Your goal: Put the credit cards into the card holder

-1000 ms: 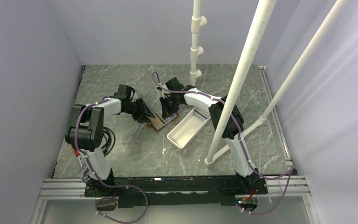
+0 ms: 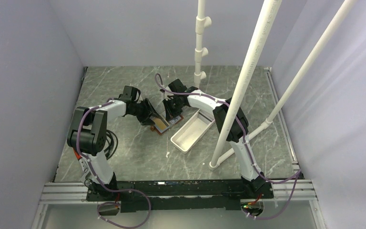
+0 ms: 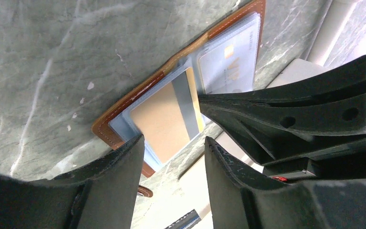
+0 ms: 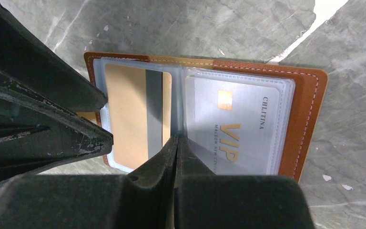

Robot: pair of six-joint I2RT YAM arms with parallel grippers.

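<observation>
The brown leather card holder [image 4: 302,124] lies open on the marble table, clear sleeves on both halves. A gold card [image 4: 128,114] with a dark stripe sits at the left sleeve; a white VIP card [image 4: 233,119] lies in the right one. My left gripper is open over the gold card's half, nothing between its fingers. My right gripper is shut, its tips down at the middle of the holder beside the gold card's edge, with nothing showing between them.
A white tray [image 2: 186,138] with dark items at its far end stands right of the holder. White pipes [image 2: 245,67] rise at the back and right. Cables lie at the left. The front middle of the table is mostly clear.
Both arms are almost still; my left gripper has shifted very slightly at the holder.
</observation>
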